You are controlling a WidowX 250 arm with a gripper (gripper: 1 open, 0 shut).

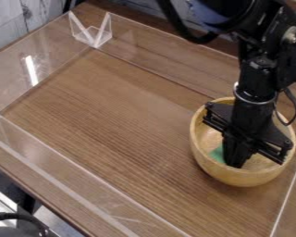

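Note:
A yellow-cream bowl (210, 162) sits on the wooden table at the right. My black gripper (250, 143) is down inside it, its fingers close together over the bowl's floor. A green object (217, 153) in the bowl is mostly hidden behind the gripper; whether anything is between the fingers cannot be seen.
A wooden table (107, 139) fills most of the view, largely clear left of the bowl. A clear plastic holder (92, 30) stands at the back left. A dark object or cable lies at the lower left corner.

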